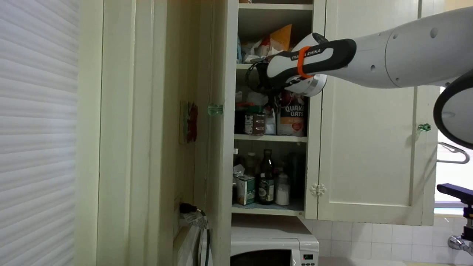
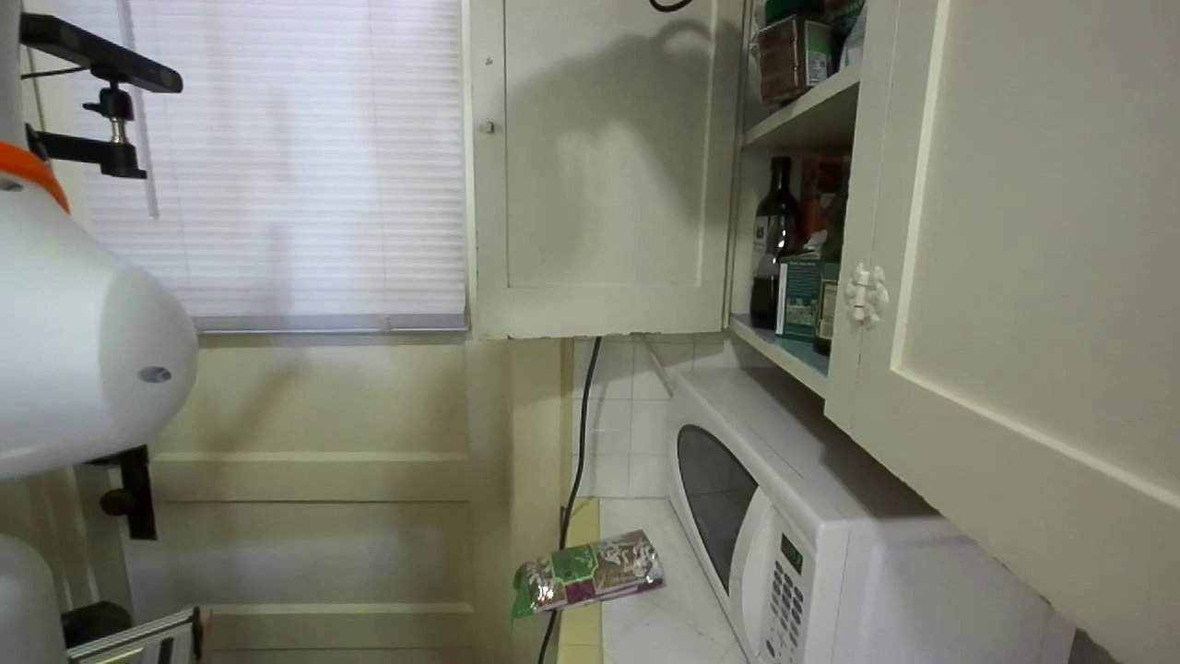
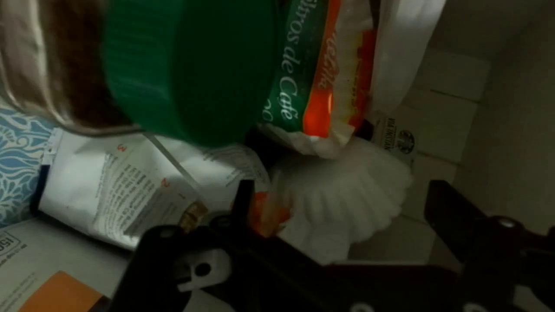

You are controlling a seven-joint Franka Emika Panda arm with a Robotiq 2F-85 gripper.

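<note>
In the wrist view my gripper stands open, its two dark fingers wide apart and nothing held between them. White fluted coffee filters (image 3: 343,190) show beyond the gap, by a green and orange filter packet (image 3: 312,67). A jar of brown contents (image 3: 62,62) with a green lid (image 3: 208,67) fills the upper left of that view. From outside, this jar (image 1: 255,123) sits at the front of the middle shelf, left of the Quaker Oats canister (image 1: 291,117). Above them is the robot hand (image 1: 283,71); its fingers are dark and hard to make out there.
Shelf boards (image 1: 270,138) lie above and below the hand, and the open cabinet door (image 1: 221,168) borders it on the left. Bottles, including a dark one (image 1: 266,181), crowd the lower shelf. Below stands a microwave (image 1: 270,239). A shiny packet (image 2: 592,572) lies by the counter edge.
</note>
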